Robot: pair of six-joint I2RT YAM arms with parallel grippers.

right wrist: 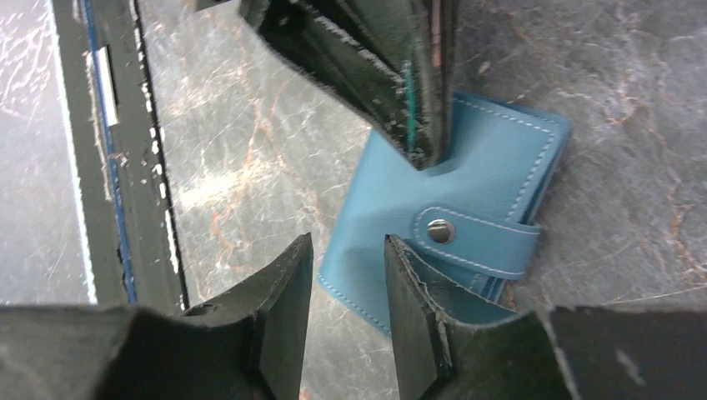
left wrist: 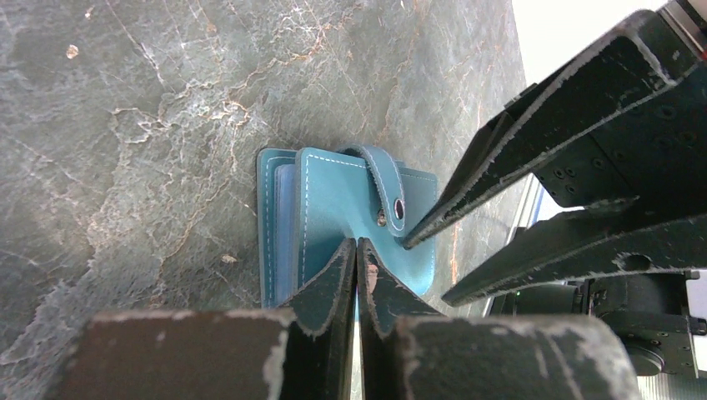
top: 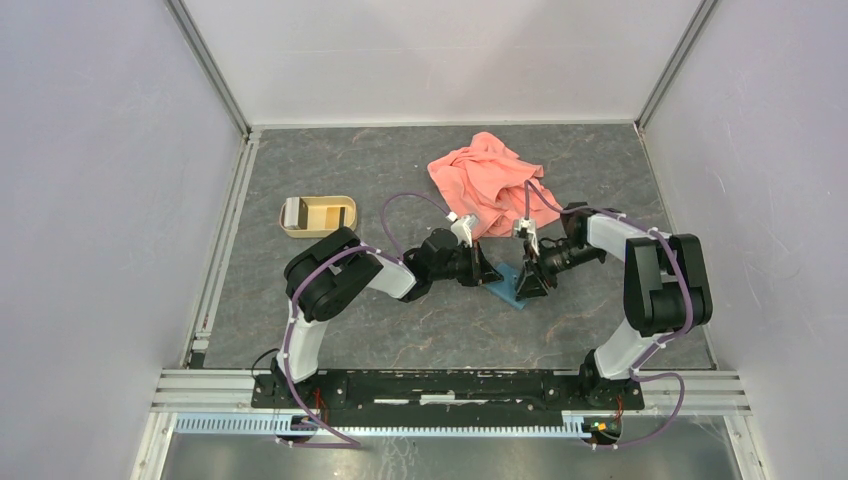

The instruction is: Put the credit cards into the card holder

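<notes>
The blue card holder (top: 511, 288) lies on the table between both arms. In the left wrist view the card holder (left wrist: 342, 204) shows its folded layers and a snap strap (left wrist: 389, 187). My left gripper is shut at its near edge; how much it pinches is hard to see. My right gripper stands partly open just above the cover, one fingertip close by the strap's snap (right wrist: 440, 231), nothing between its fingers. At the far left a tan tray (top: 330, 232) holds a grey item (top: 295, 213) and darker and orange pieces, too small to identify as cards.
A crumpled pink cloth (top: 490, 180) lies behind the grippers, at the back right. The two grippers are very close together over the card holder. Free table surface lies between the tray and the cloth, and in front of the card holder.
</notes>
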